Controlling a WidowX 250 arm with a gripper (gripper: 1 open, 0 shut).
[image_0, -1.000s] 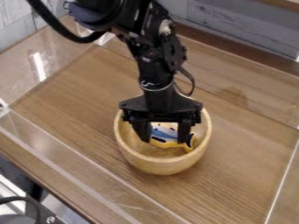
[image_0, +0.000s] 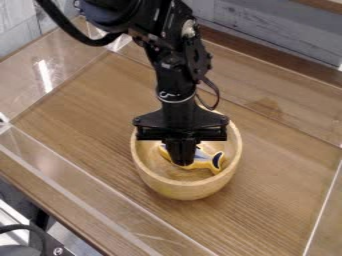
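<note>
A pale wooden bowl (image_0: 187, 186) stands on the wooden table in the middle of the view. Inside it lies a yellow object (image_0: 205, 162) with dark and blue parts, partly hidden under my gripper (image_0: 185, 156). The black gripper points down into the bowl, its fingers low and close together over the yellow object; it looks shut, and whether anything is between the fingertips is hard to see.
The table (image_0: 80, 120) is clear around the bowl. A grey wall runs along the back, and the table's edge with dark cables lies at the lower left.
The gripper's fingers, spread wider about a second ago, are now drawn together. The yellow object has shifted slightly in the bowl.
</note>
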